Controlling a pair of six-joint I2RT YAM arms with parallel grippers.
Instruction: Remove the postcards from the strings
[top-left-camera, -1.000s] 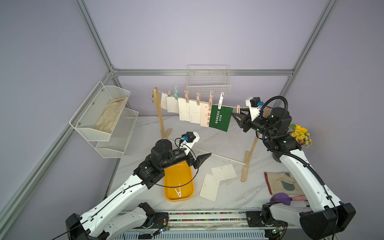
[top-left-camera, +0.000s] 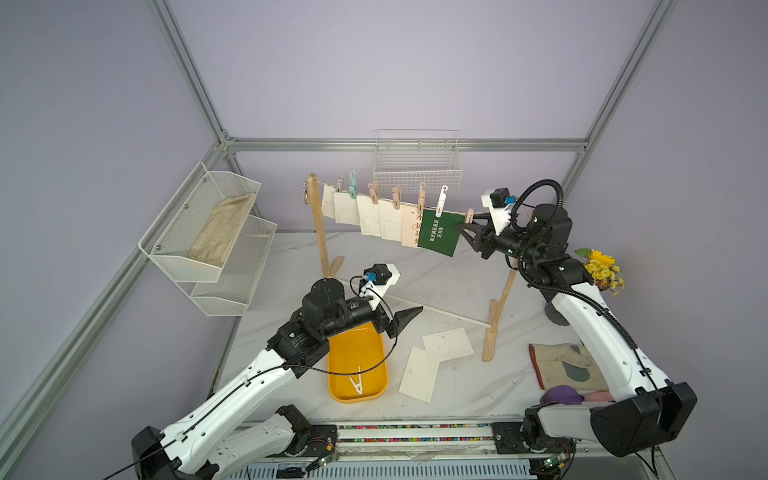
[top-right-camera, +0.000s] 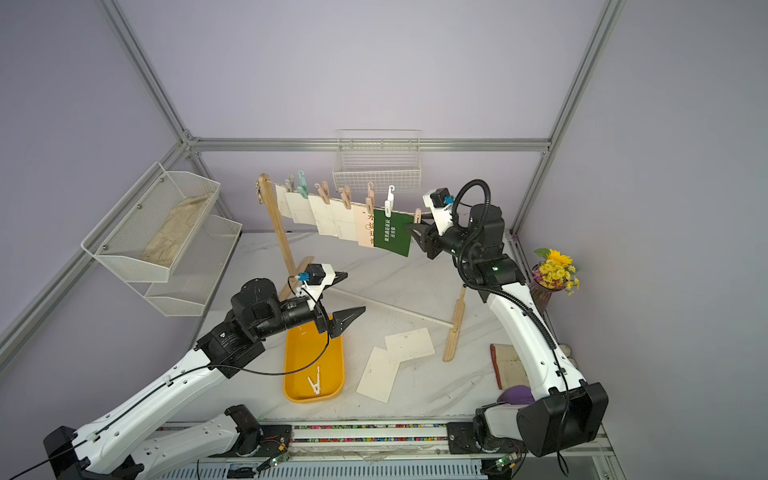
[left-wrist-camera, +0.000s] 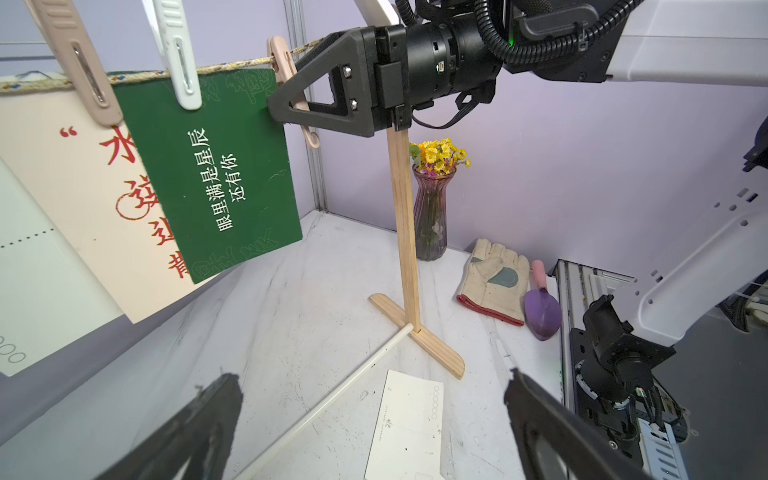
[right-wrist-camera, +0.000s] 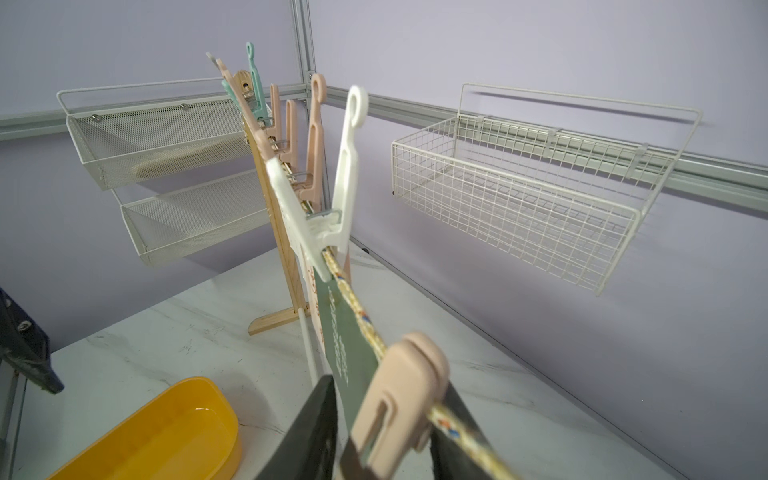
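A row of postcards hangs by clothespins from a string; the nearest to the right end is a green postcard (top-left-camera: 440, 231) under a white clothespin (top-left-camera: 441, 201). Beside it hangs a peach postcard (left-wrist-camera: 88, 216) with red writing. At the green card's right corner, a beige clothespin (right-wrist-camera: 400, 404) sits on the string (right-wrist-camera: 360, 316); whether it pinches the card, I cannot tell. My right gripper has one finger on each side of this clothespin, the fingers apart. My left gripper is open and empty, high over the table.
Two postcards (top-left-camera: 448, 344) lie on the table. A yellow tray (top-left-camera: 357, 397) with a white clothespin stands below the left arm. The wooden post (left-wrist-camera: 402, 216), a vase of flowers (left-wrist-camera: 432, 200), a glove (left-wrist-camera: 494, 276) and a trowel (left-wrist-camera: 542, 308) are on the right.
My right gripper has moved left along the string with the beige clothespin, which has shifted left toward the green card. The green card has swung slightly left. The left arm is still.
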